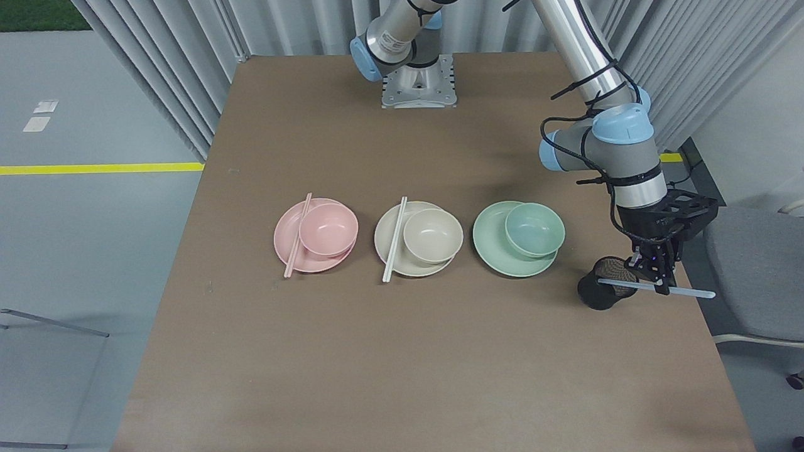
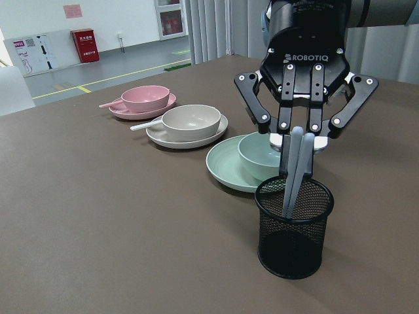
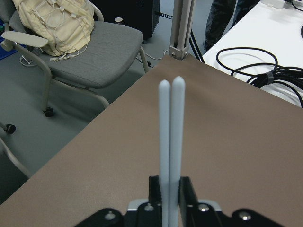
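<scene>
My gripper [image 1: 659, 285] is shut on a pair of pale grey-blue chopsticks [image 3: 176, 132], also visible between the fingers in the camera left view [image 2: 294, 163]. They lie nearly horizontal in the front view, with their lower ends inside the black mesh pen cup [image 1: 599, 294] at the table's right. Left of the cup sit a green plate [image 1: 494, 248] with a green bowl [image 1: 533, 226], a cream plate [image 1: 422, 270] with a cream bowl [image 1: 433, 233] and white chopsticks [image 1: 394, 241], and a pink plate [image 1: 286, 222] with a pink bowl [image 1: 330, 226] and pink chopsticks [image 1: 296, 241].
My own arm [image 1: 396, 37] stands at the back of the table [image 1: 422, 361]. The front of the table is clear. A grey chair [image 1: 761, 279] stands beside the right edge, and a white table with black cables [image 3: 270, 80] shows in the wrist view.
</scene>
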